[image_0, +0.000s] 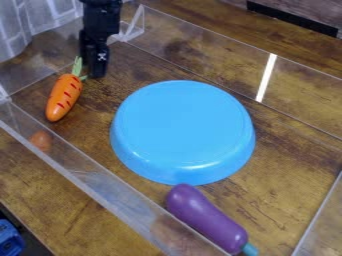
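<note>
A black gripper (96, 55) reaches down from the top left to just behind the green stalk of an orange toy carrot (64, 95), which lies on the wooden floor at the left inside a clear-walled enclosure. The fingertips are near the stalk; whether they touch it or how far apart they are is too small to tell. A large upturned blue bowl or dish (183, 131) sits in the middle. A purple toy eggplant (205, 217) lies at the bottom right.
Clear plastic walls (107, 188) border the area on the left and along the lower left. Bare wood (274, 140) is free to the right of the blue dish and behind it. A small blue object (8, 238) lies outside at the bottom left.
</note>
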